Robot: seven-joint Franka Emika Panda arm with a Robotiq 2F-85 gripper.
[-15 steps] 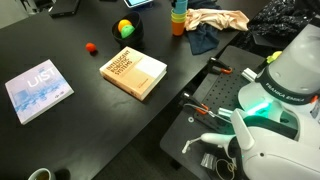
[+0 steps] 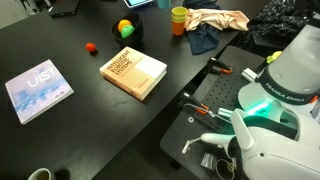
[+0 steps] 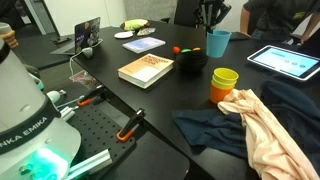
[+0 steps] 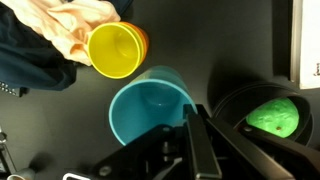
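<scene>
A light blue cup hangs upright from my gripper in exterior view 2, behind the yellow cups. In the wrist view the same blue cup shows its open mouth, and my gripper is shut on its rim. The yellow cups are stacked on the table, apart from the blue one. In exterior view 1 only the lower part of the blue cup shows at the top edge; the gripper is out of that frame.
A black bowl with a green ball lies close beside the gripper. Pink cloth and dark cloth lie by the yellow cups. An orange book, a pale book and a tablet occupy other parts of the table.
In exterior view 1, the blue cup has moved left, away from above the yellow cups towards the bowl's side. The yellow cups and the books have stayed put.
</scene>
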